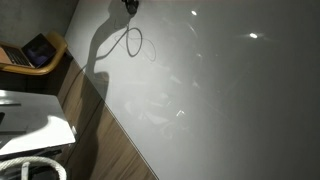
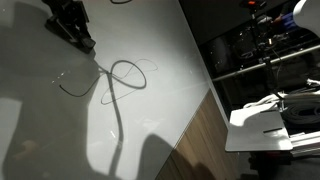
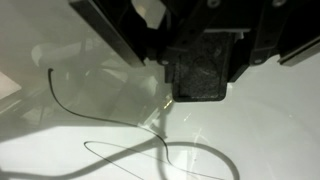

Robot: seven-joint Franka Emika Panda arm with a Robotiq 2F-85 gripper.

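In the wrist view, my gripper reaches in from the top edge, shut on a dark block (image 3: 200,82) with a textured face. A dark cable (image 3: 105,123) curls across the pale surface below it. Whether the cable joins the block is hard to tell. Exterior view 2 has the gripper (image 2: 88,46) at upper left, with the cable (image 2: 133,68) looping below and to its right. Only the end of the gripper (image 1: 131,6) shows at the top of exterior view 1, above the loop of cable (image 1: 128,43).
Most of the pale tabletop (image 1: 220,110) is bare. Beyond its edge lies a wooden floor (image 1: 110,140). Off to the side are a white table (image 1: 35,115) and a chair with a laptop (image 1: 40,50). Broad shadows of the arm fall across the surface.
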